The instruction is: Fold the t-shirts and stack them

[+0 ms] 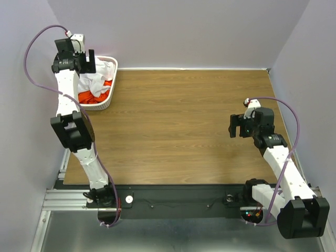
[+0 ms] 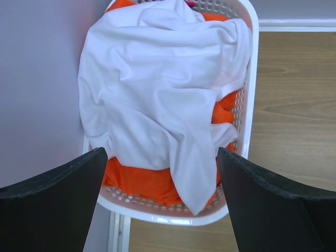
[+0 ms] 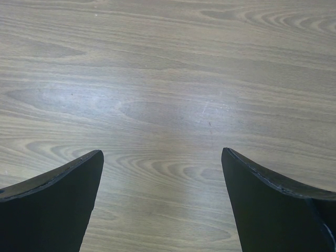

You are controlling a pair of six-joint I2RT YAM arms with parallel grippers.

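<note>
A white plastic basket (image 1: 112,89) in the back left corner holds white cloth (image 1: 95,79) lying over orange-red cloth (image 1: 94,97). My left gripper (image 1: 86,64) hangs over the basket, open; in the left wrist view the white cloth (image 2: 152,84) spreads between and beyond its fingers, with orange cloth (image 2: 136,181) showing around it. My right gripper (image 1: 235,123) stands open above the bare right side of the table, only wood grain between its fingers.
The wooden table (image 1: 173,126) is clear apart from the basket. Grey walls close it in at the back, left and right, the left one close beside the basket.
</note>
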